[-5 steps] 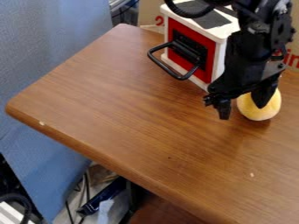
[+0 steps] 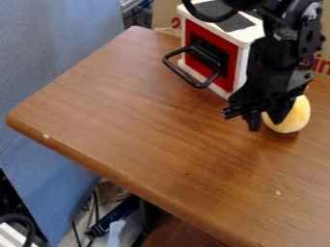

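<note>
My black gripper (image 2: 253, 114) hangs low over the right part of the wooden table, directly beside and partly in front of a pale yellow round object (image 2: 291, 115). Its fingers point down at the object's left side; whether they are open or shut, or touching it, I cannot tell. A small white-and-red appliance (image 2: 202, 55) with a black handle (image 2: 192, 74) stands behind, partly covered by my arm.
The wooden table (image 2: 129, 116) is clear across its middle and left. Its edges run along the left and lower left, with blue fabric (image 2: 39, 87) and cables beyond. A cardboard box stands at the back.
Over the last second my gripper has shifted slightly and its fingers have moved closer together. The appliance and yellow object look essentially still.
</note>
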